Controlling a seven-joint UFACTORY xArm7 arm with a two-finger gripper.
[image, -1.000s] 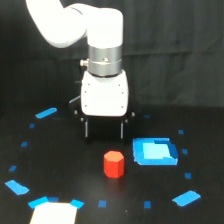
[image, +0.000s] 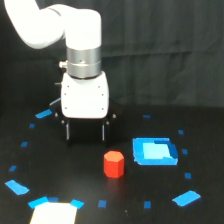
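Observation:
A red hexagonal block (image: 114, 164) stands on the black table near the middle. Farther right lies a blue square frame (image: 154, 151) with a pale patch inside it. My white gripper (image: 86, 129) points down, to the left of the red block and higher in the picture. Its two dark fingers stand wide apart and nothing shows between them. How high the fingertips are above the table is hard to judge against the dark surface.
A cream-coloured block (image: 54, 213) on blue is cut off by the bottom edge. Blue strips (image: 186, 198) and small blue squares are scattered over the table. The left part of the table looks free of standing objects.
My gripper has moved left and slightly lower in the picture, away from the red block. The red block and the blue frame have stayed where they were.

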